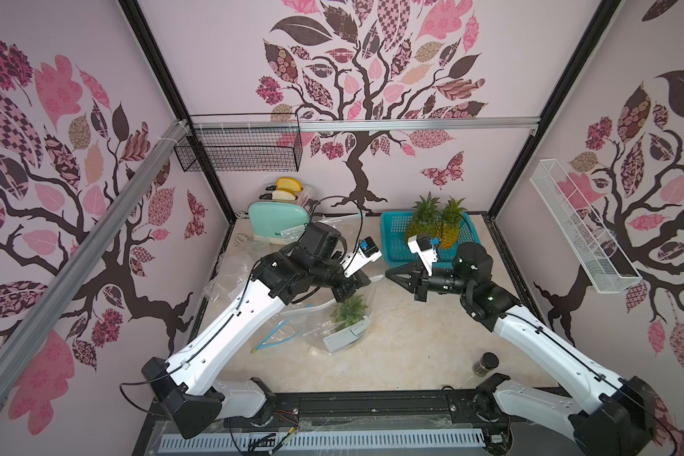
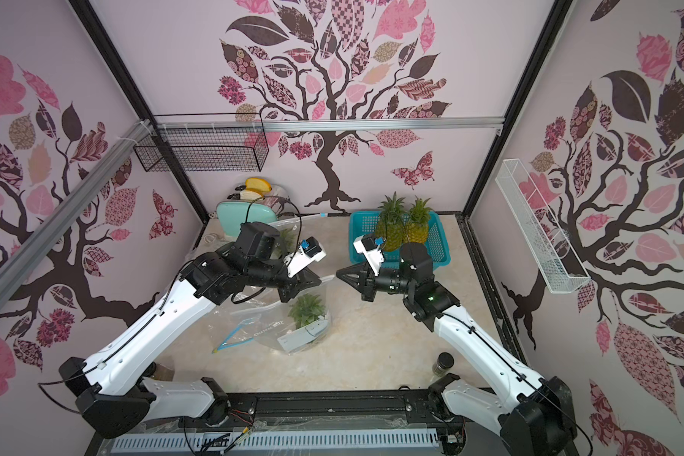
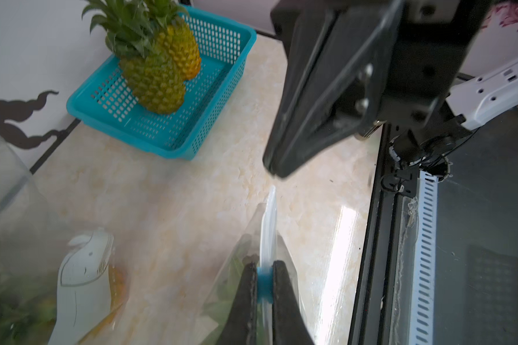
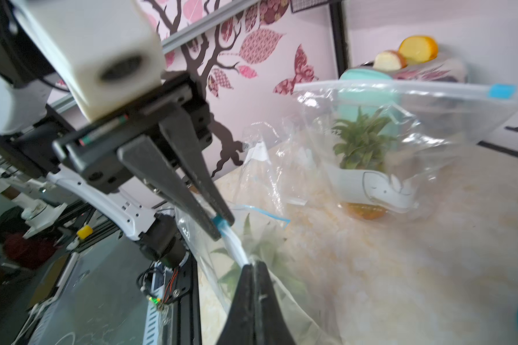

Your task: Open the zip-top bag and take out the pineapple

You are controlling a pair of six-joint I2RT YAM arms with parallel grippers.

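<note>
The clear zip top bag [image 1: 330, 338] stands upright on the table, left of centre, with the pineapple [image 1: 349, 311] inside; its green leaves show through the plastic in both top views. At the bag's top edge, my left gripper is shut on the zip strip where a blue piece [image 3: 264, 283] sits. The white end of the strip [image 3: 270, 201] pokes out beyond its fingers. My right gripper is shut, facing the left one. In the left wrist view its tips [image 3: 278, 168] stand just past the strip's end, with a small gap between.
Behind lies a teal basket [image 2: 356, 241] with two pineapples [image 2: 390, 225]. Another bagged pineapple stands at the left, by a mint-coloured object [image 1: 278, 220]. A small dark-lidded jar [image 1: 485, 364] is at front right. The table's front middle is clear.
</note>
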